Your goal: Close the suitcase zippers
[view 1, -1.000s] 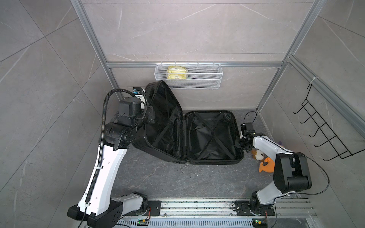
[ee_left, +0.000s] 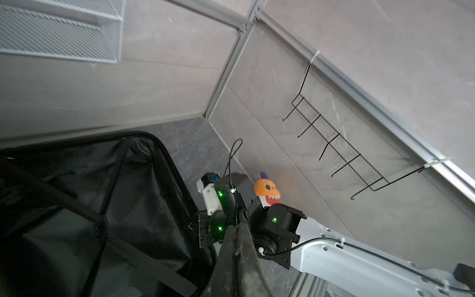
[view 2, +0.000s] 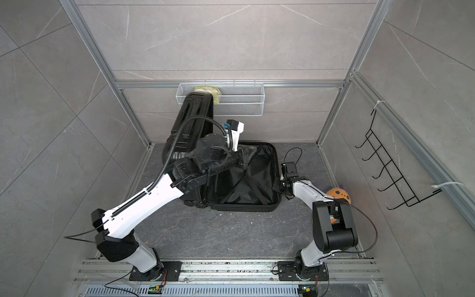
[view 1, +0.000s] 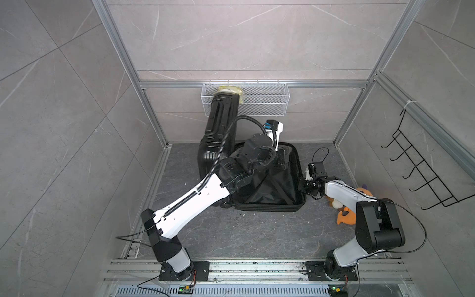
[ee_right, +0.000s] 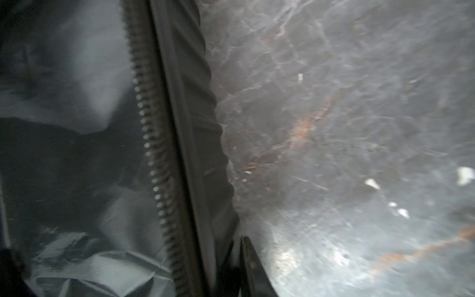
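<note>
The black suitcase lies with its base half (view 1: 269, 200) on the floor, lining exposed. Its lid half (view 1: 217, 128) stands steeply on the left, ribbed outer shell showing. Zipper teeth (ee_right: 154, 170) run along the base's rim in the right wrist view; no zipper pull is visible. My left gripper is shut, nothing showing between its fingers, and its arm reaches across to above the base. At the base's right edge sits my right gripper (view 1: 302, 186). One dark finger (ee_right: 253, 269) lies close against the outer side wall; its other finger is hard to make out.
A white wire basket (view 1: 262, 99) hangs on the back wall. Orange toys (view 1: 347, 215) lie right of the suitcase, partly under the right arm. A black hook rack (view 1: 420, 168) hangs on the right wall. Front floor (view 1: 277, 235) is clear.
The left arm swung right, from the lid's outer side to above the base. The lid swung from leaning left to steeply upright. The base and right gripper shifted slightly left.
</note>
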